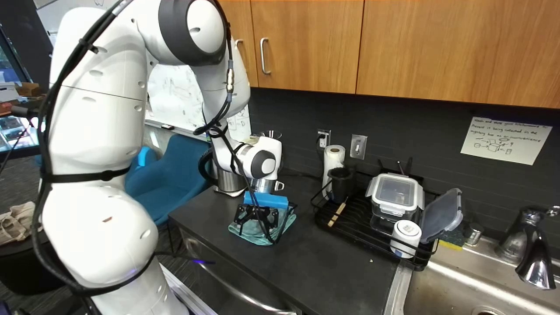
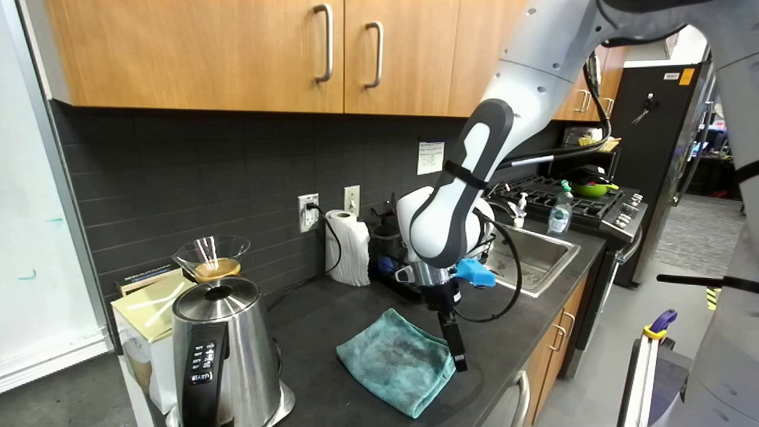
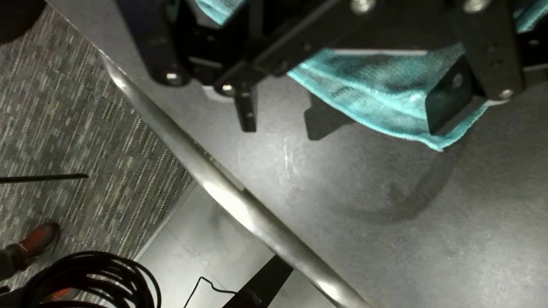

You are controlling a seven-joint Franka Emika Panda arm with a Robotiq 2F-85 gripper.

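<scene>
A folded teal cloth (image 2: 392,362) lies on the dark countertop, its front corner toward the counter edge. My gripper (image 1: 257,229) is low over the cloth, pointing down, with its fingers spread wide. From the wrist, the gripper shows one finger (image 3: 247,114) over bare counter beside the cloth, and the other finger (image 3: 449,100) over the cloth's edge (image 3: 380,115). Nothing is held between them. Gripper parts hide the rest of the cloth there. Whether a fingertip touches the cloth or counter, I cannot tell.
A steel kettle (image 2: 220,306) stands to one side of the cloth. On the other side are a paper towel roll (image 1: 334,159), a black dish rack (image 1: 362,223) with containers, and the sink (image 1: 451,283). A metal handle (image 3: 226,197) runs along the counter's front. Counter between cloth and sink is clear.
</scene>
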